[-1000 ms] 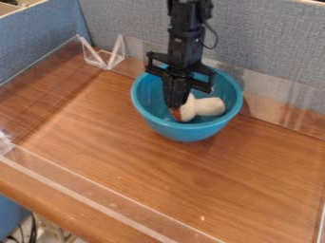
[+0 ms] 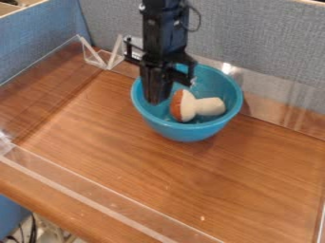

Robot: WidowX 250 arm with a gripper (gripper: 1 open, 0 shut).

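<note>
A teal bowl (image 2: 203, 131) stands on the wooden table toward the back, right of centre. In it lies a toy mushroom (image 2: 199, 106) with an orange-tipped cap and a pale body. My black gripper (image 2: 158, 91) hangs at the bowl's left part, left of the mushroom, with its fingers pointing down. It looks shut, with nothing visible between its fingers.
A clear plastic bracket (image 2: 99, 53) is at the back left. The wooden table (image 2: 114, 180) is clear at the front and right. Grey and blue padded walls border the back and left.
My gripper moved left off the mushroom, to the bowl's left part. The mushroom stays in the bowl.
</note>
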